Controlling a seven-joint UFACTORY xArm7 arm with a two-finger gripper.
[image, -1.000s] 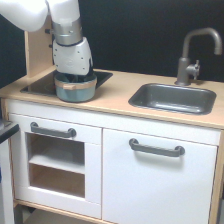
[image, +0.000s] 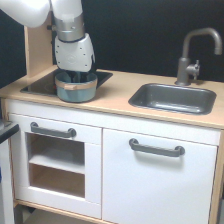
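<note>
A white robot arm comes down from the top left. Its gripper (image: 75, 77) is lowered into a teal-grey pot (image: 76, 92) that stands on the black stovetop (image: 40, 86) at the left of the wooden counter. The fingertips are partly hidden inside the pot, so whether they are open or shut does not show clearly.
A steel sink (image: 173, 107) with a grey faucet (image: 186, 62) is at the counter's right. Below are white cabinets (image: 160, 185) with grey handles and an open shelf at left. The middle of the counter (image: 125, 82) is clear.
The arm has shifted very slightly, still down at the pot. The pot looks almost unmoved.
</note>
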